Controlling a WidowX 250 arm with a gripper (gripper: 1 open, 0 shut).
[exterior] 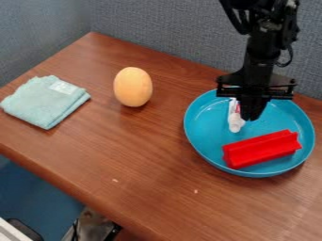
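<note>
My black gripper (251, 105) points down over the back of a blue plate (204, 136) at the right of the table, its fingers low around the upper part of a small white item (235, 120) with coloured print. Whether the fingers touch it or grip it is unclear, as they partly hide it. A red object (261, 148) lies on the front part of the plate.
A round orange object (134, 87) stands left of the plate. A folded light teal cloth (45, 101) lies near the table's left edge. The wooden table's middle and front (138, 179) are clear. A grey partition runs behind.
</note>
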